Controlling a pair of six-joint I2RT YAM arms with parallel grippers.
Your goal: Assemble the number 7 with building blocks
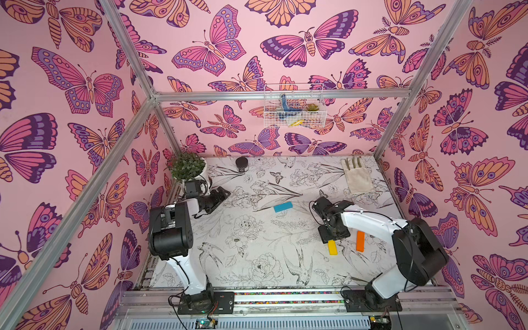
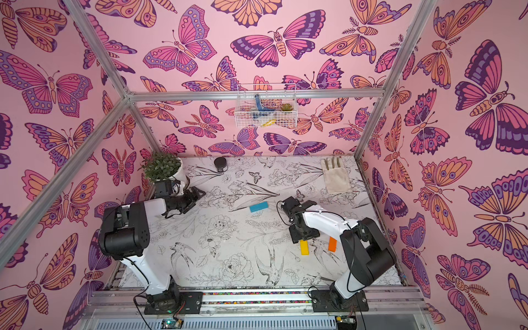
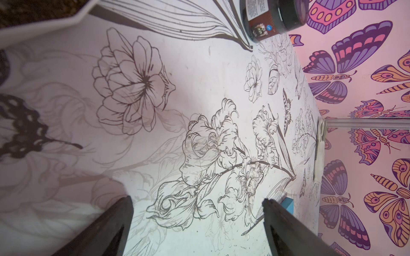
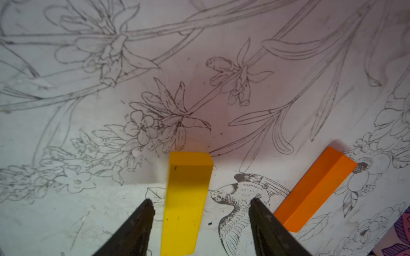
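On the table lie three separate blocks: a blue block (image 1: 283, 206) near the centre, a yellow block (image 1: 332, 248) in front of the right gripper, and an orange block (image 1: 360, 241) to its right. My right gripper is open above the table; between and beyond its fingers the yellow block (image 4: 185, 200) shows, nearer the left finger (image 4: 138, 226), with no visible grip. The orange block (image 4: 314, 187) slants beyond the right finger. Far to the left, my left gripper stands open and empty, a corner of the blue block (image 3: 287, 204) behind its right finger.
A potted plant (image 1: 187, 166) stands behind the left gripper, with a dark jar (image 1: 242, 164) to its right. A glove (image 1: 358, 177) lies at the back right. The front middle of the table is bare. A wire basket (image 1: 295, 116) hangs on the back wall.
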